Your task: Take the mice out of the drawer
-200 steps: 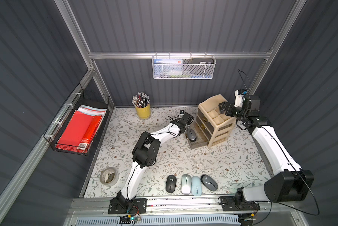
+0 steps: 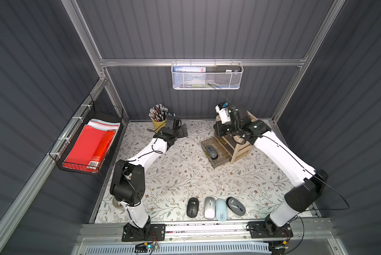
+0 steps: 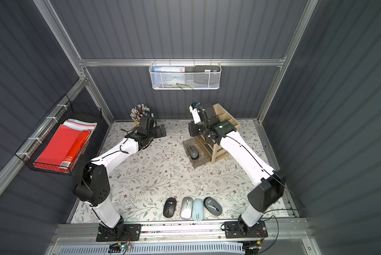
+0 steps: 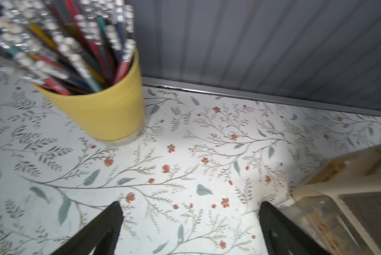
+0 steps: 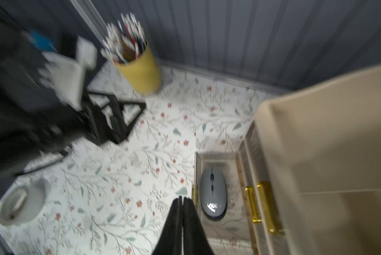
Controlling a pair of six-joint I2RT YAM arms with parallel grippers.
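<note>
A dark grey mouse (image 5: 213,192) lies inside the pulled-out bottom drawer (image 2: 220,162) of the wooden cabinet (image 3: 226,116). Several mice, among them a black mouse (image 2: 192,207), a silver mouse (image 2: 209,207), a light blue mouse (image 2: 221,210) and another grey mouse (image 2: 236,206), lie in a row at the front edge. My left gripper is open and empty near the pencil cup, away from the drawer. Above the cabinet's left side, my right gripper is shut, nothing showing between its fingers.
A yellow pencil cup (image 4: 109,110) stands at the back left. A small round bowl (image 5: 24,204) sits at the front left. The wire basket (image 2: 207,80) hangs on the back wall. Open table lies between drawer and front row.
My left arm has drawn back leftward from the drawer to beside the pencil cup. My right arm has swung left over the cabinet. The cabinet with its drawer has shifted left.
</note>
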